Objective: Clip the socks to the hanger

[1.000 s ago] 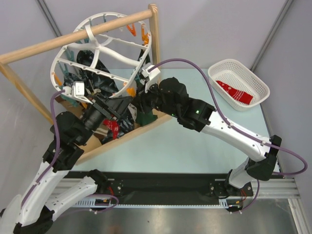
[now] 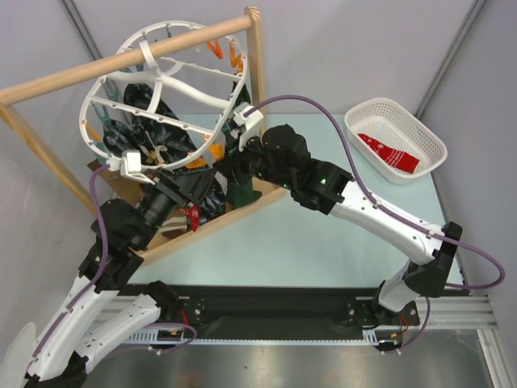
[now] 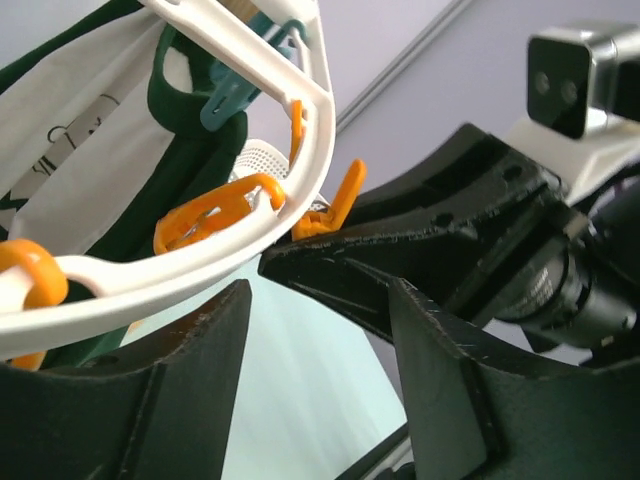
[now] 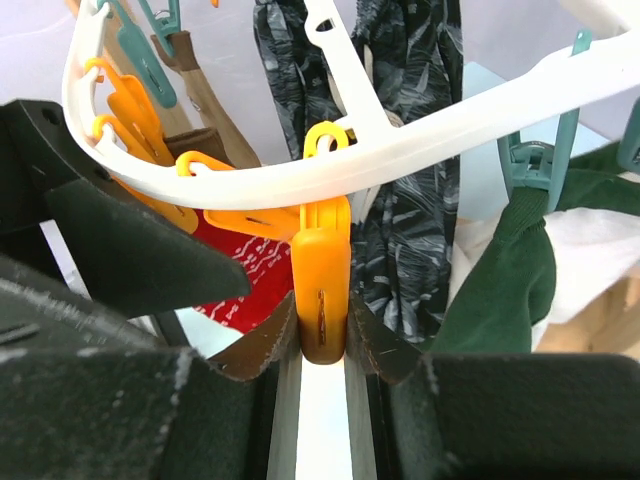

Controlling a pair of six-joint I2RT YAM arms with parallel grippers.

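Note:
The white round hanger (image 2: 220, 103) hangs from a wooden frame, with orange and teal clips along its rim. My right gripper is shut on the lower end of an orange clip (image 4: 322, 270). Behind this clip shows a red sock (image 4: 262, 268) with white marks, also seen low inside the frame in the top view (image 2: 191, 215); whether a clip grips it I cannot tell. My left gripper stands part open just under the rim, close to the right one, with nothing visible between its fingers.
Dark patterned socks (image 4: 407, 190) and a green-and-white sock (image 4: 500, 285) hang from the hanger. A white basket (image 2: 436, 153) at the right holds another red sock (image 2: 390, 153). Bare table lies between frame and basket. Both grippers crowd the rim.
My left gripper has shifted slightly, and less of the red sock shows beside it than a second ago. The hanger has swung a little to the left. My right arm is nearly still.

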